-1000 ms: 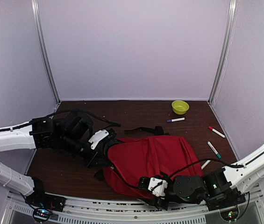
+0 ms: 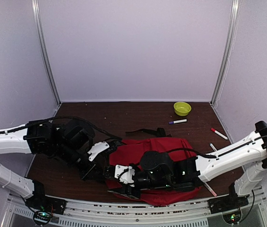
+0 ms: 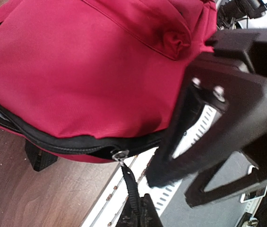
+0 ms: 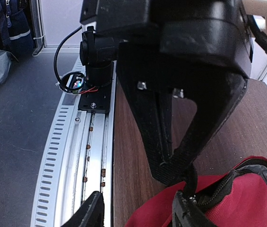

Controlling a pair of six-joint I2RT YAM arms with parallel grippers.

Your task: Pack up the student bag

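The red backpack [image 2: 147,144] lies at the front centre, its black zipper [image 3: 53,144] along one edge. My left gripper is shut on the thin black zipper pull [image 3: 131,184], which stretches down from its metal ring. In the right wrist view my right gripper is open at the bag, its fingers apart beneath the left gripper's housing, near the zipper. Both grippers crowd together over the bag's left part in the top view, so their tips are partly hidden there.
A yellow bowl [image 2: 182,107] stands at the back right. Several markers, including a purple one [image 2: 177,121] and a red one [image 2: 219,133], lie behind and right of the bag. The back left of the table is clear.
My right arm has moved left across the bag to meet the left gripper. The left arm has shifted only slightly.
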